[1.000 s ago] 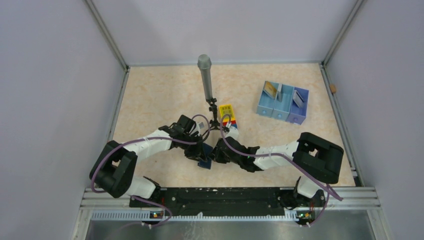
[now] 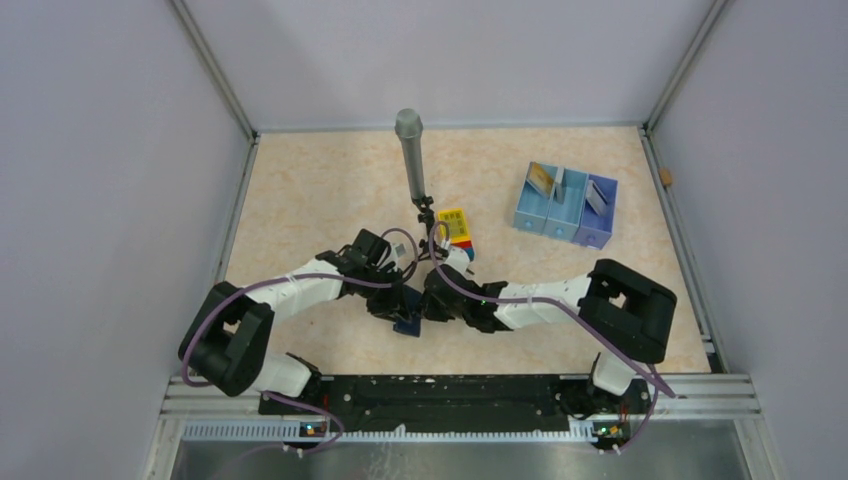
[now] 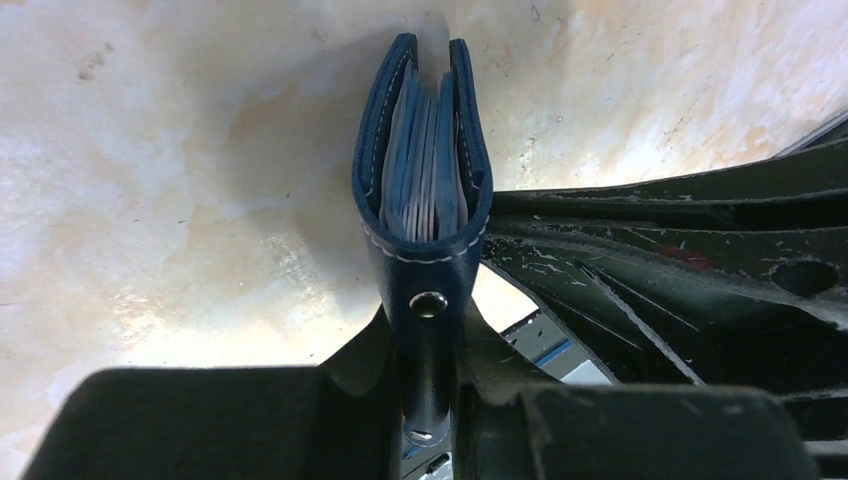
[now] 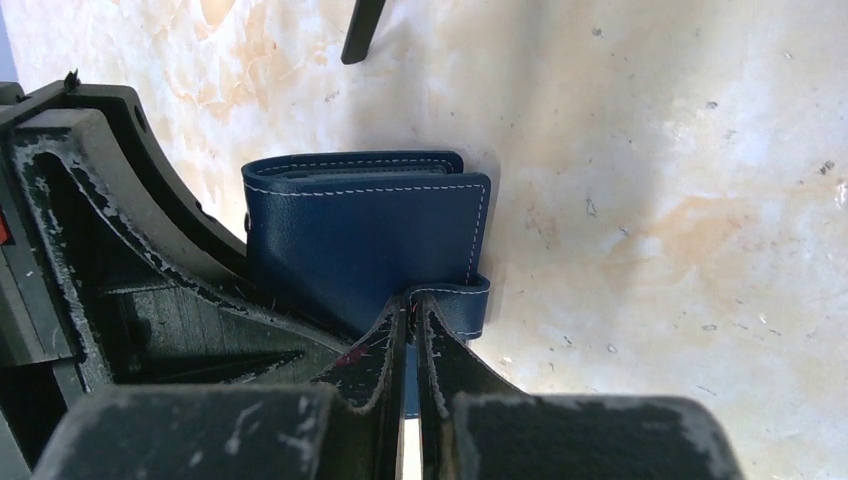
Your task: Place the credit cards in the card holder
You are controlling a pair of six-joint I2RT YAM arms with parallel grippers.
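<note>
The dark blue card holder stands on edge in the left wrist view, its mouth away from my left gripper. Several blue-white clear sleeves fan out between its covers. My left gripper is shut on the snap-strap side of the holder. In the right wrist view, the holder shows its broad face. My right gripper is shut, its fingertips touching the closing strap near its end; whether any strap is pinched cannot be told. In the top view, both arms hide most of the holder.
At the back right stands a blue organiser with compartments holding several card-like items. A yellow, red and blue box lies behind the right arm. A grey pole rises at centre. Table left and far right is clear.
The right arm has shifted slightly left, toward the holder. The holder has moved a touch left at its lower end, while the left arm stays nearly still.
</note>
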